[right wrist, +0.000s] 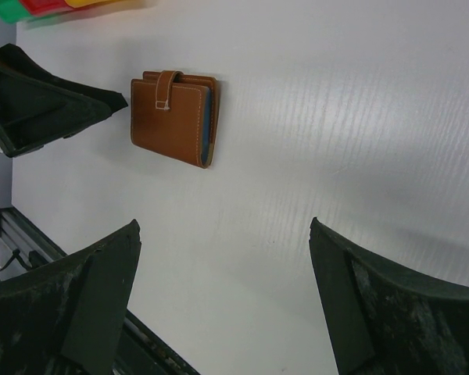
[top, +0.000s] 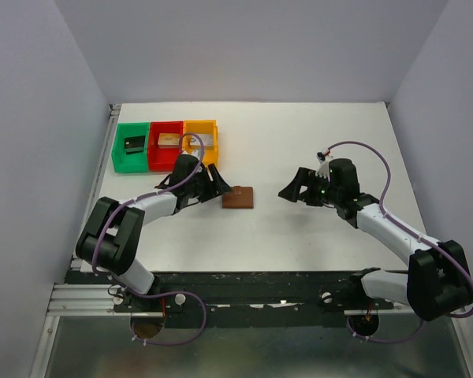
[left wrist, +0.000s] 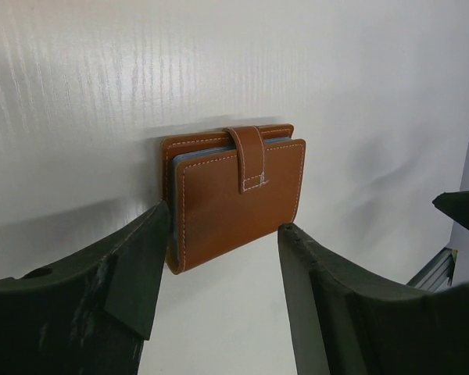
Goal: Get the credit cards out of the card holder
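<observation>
A brown leather card holder [top: 238,199] lies on the white table between the two arms, its strap [left wrist: 252,156] fastened over the top edge. Blue-grey card edges [left wrist: 203,152] show between its leather covers; how many cards are inside cannot be seen. My left gripper [top: 224,186] is at the holder's left end, fingers part open and nothing held. In the left wrist view its fingers [left wrist: 144,266] point toward the holder, one tip close to its near side. To the right of the holder, my right gripper [top: 289,195] hovers open and empty, clear of it.
Behind the left arm stand three trays: green [top: 122,163], red [top: 159,161] and yellow [top: 209,128]. A dark item [top: 134,145] lies in the green one, tan items in the others. The table's right back and middle front are bare.
</observation>
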